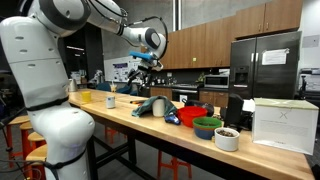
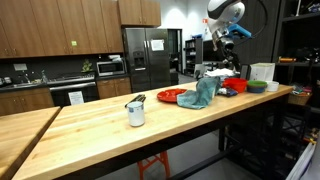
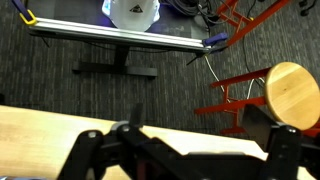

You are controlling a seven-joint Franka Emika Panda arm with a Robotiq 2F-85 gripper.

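High above the table, my gripper is apart from everything on it. In the wrist view the two dark fingers stand wide apart, and nothing shows between them. Below them are dark floor and a strip of pale wooden tabletop. A grey-green cloth lies heaped on the table, with a red container beside it. The second exterior view shows the cloth lying wholly on the table, and a white mug standing apart from it.
Green bowls, a white bowl and a white box crowd one end of the table. A red plate lies farther back. Bare tabletop stretches around the mug. Stools stand by the table.
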